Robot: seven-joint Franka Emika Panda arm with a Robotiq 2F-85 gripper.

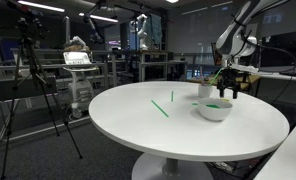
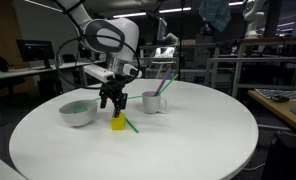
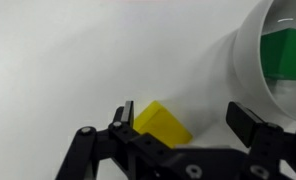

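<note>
A small yellow block (image 2: 118,122) rests on the white table, below my gripper (image 2: 113,104) in the second exterior view. In the wrist view the open fingers stand wide apart, and the yellow block (image 3: 162,124) shows between them, closer to the left finger (image 3: 122,116). Its near part is hidden by the gripper body. The white bowl (image 3: 250,55) is by the right finger and has a green block (image 3: 289,55) inside. From the first exterior side, my gripper (image 1: 229,93) appears behind the bowl (image 1: 214,112).
A pale mug (image 2: 151,103) holding pens is right of the gripper in the second exterior view. A green marker (image 2: 131,126) lies beside the yellow block. More green sticks (image 1: 159,107) are on the table. The tabletop's front (image 2: 178,155) is clear.
</note>
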